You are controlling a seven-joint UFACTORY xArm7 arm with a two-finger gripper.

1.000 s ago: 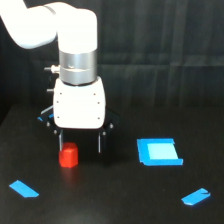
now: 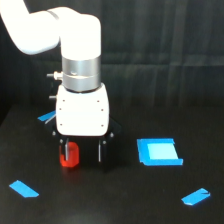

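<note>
A small red object (image 2: pixel 71 156) stands on the dark table at the left of the camera view. My gripper (image 2: pixel 83 154) is open above it, pointing down, with its two thin fingers spread wide. In this view the left finger overlaps the red object and the right finger stands clear of it. Whether any finger touches it, or how far it lies in depth from the gripper, I cannot tell. The white gripper body (image 2: pixel 82 113) hides what is right behind it.
A pale square (image 2: pixel 161 151) framed in blue tape lies on the table to the right. Blue tape strips mark the front left (image 2: pixel 23 189) and front right (image 2: pixel 196 197). Between them the dark table looks clear.
My gripper has moved down and slightly to the right, and its left finger now overlaps the red object. The red object shows little or no shift.
</note>
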